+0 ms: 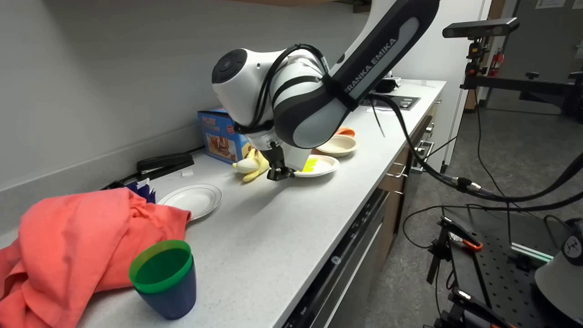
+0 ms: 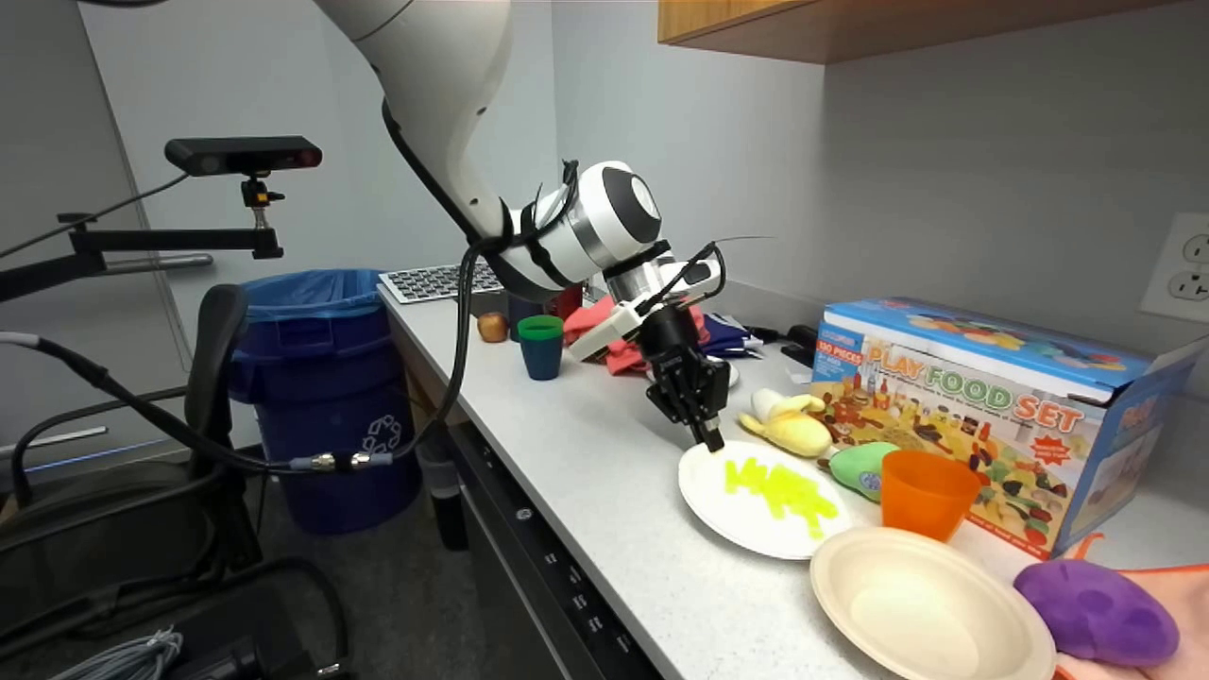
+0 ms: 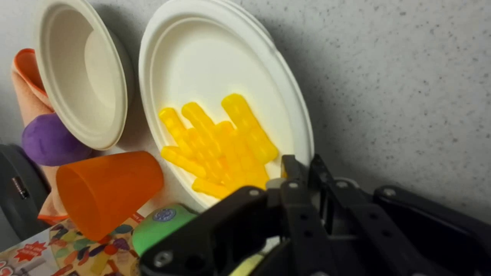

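Observation:
A white plate (image 3: pixel 207 59) bearing several yellow toy fries (image 3: pixel 216 142) fills the middle of the wrist view. My gripper is shut on the plate's near rim, one finger on the inner side and one on the outer. In exterior view 2, the gripper (image 2: pixel 708 440) meets the plate (image 2: pixel 708 499) at its far edge, beside the yellow plush banana (image 2: pixel 793 431). Exterior view 1 shows the plate (image 1: pixel 328 166) partly behind my gripper (image 1: pixel 280 174). A second rim edge shows under the plate, so whether it is one plate or a stack I cannot tell.
Close by the plate are a cream bowl (image 2: pixel 929 612), an orange cup (image 2: pixel 929 493), a green toy (image 2: pixel 863 467) and a purple toy (image 2: pixel 1097 612). The play food box (image 2: pixel 963 408) stands against the wall. Open counter lies toward the red cloth (image 1: pixel 104 235) and green-rimmed cup (image 1: pixel 164 281).

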